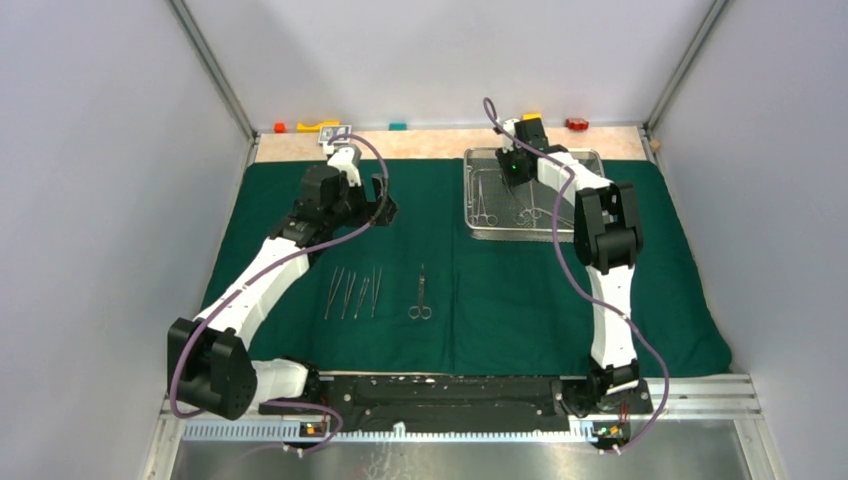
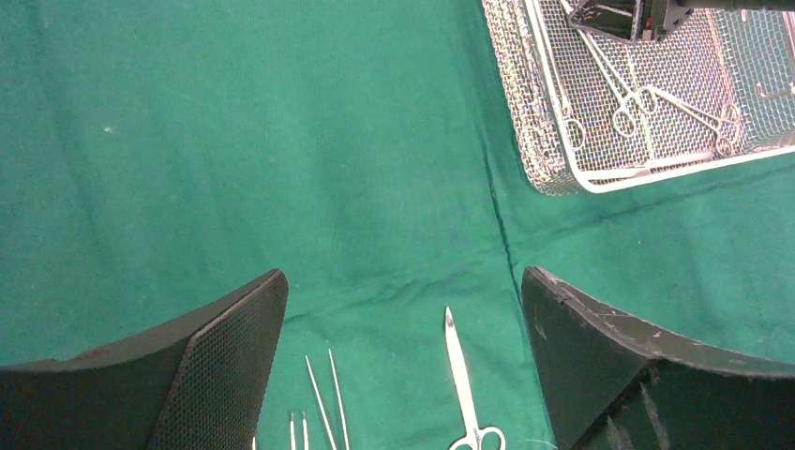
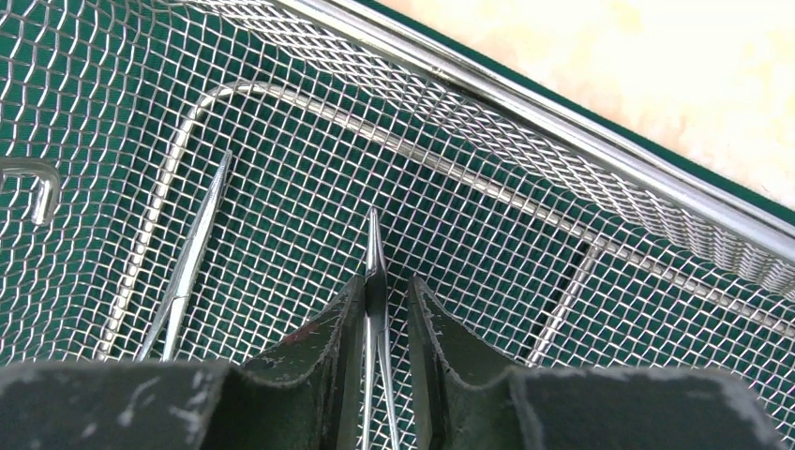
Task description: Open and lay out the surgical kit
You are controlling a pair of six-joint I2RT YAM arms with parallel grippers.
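Observation:
My right gripper reaches down into the wire basket (image 1: 468,205). Its fingers stand a narrow gap apart, one on each side of a slim metal instrument (image 3: 374,246); mesh shows between the instrument and the right-hand finger, so a firm hold cannot be made out. Other ring-handled instruments lie in the basket, among them scissors (image 2: 622,112) and a pointed one (image 3: 195,248). Wide open and empty, my left gripper hovers over the green cloth (image 1: 420,200). On the cloth lie several tweezers (image 1: 349,295) and one pair of scissors (image 1: 421,295).
The basket's back wall (image 3: 525,117) runs close to the right gripper. Behind the cloth, a pale strip (image 1: 450,143) carries small items, including a red object (image 1: 576,123) and a yellow one (image 1: 318,126). Cloth in front of the basket is bare.

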